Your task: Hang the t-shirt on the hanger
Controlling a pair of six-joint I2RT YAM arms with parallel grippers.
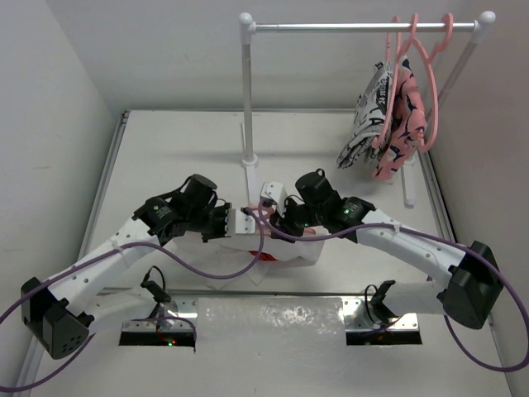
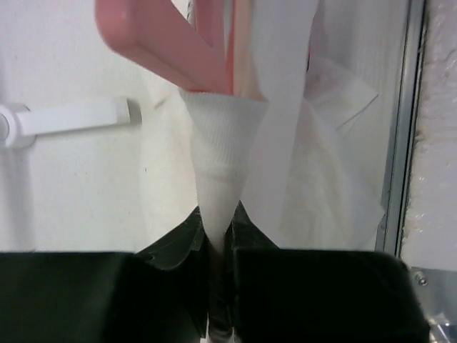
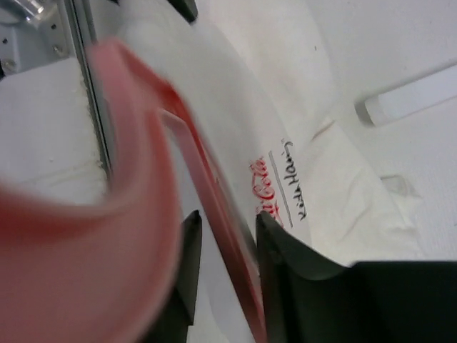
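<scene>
A white t-shirt (image 1: pixel 289 255) with red and black print (image 3: pixel 264 189) hangs bunched below both grippers at mid-table, with a pink hanger (image 2: pixel 157 43) in it. My left gripper (image 1: pixel 234 222) is shut on white ribbed fabric (image 2: pixel 223 136) of the shirt, just beside the hanger's end. My right gripper is open, its fingers either side of a pink hanger bar (image 3: pixel 207 179); in the top view it is largely hidden behind its housing and cable.
A rail rack (image 1: pixel 347 27) stands behind, its left post base (image 1: pixel 249 160) close behind the grippers. Pink hangers with patterned garments (image 1: pixel 405 124) hang at the right. The back left of the table is clear.
</scene>
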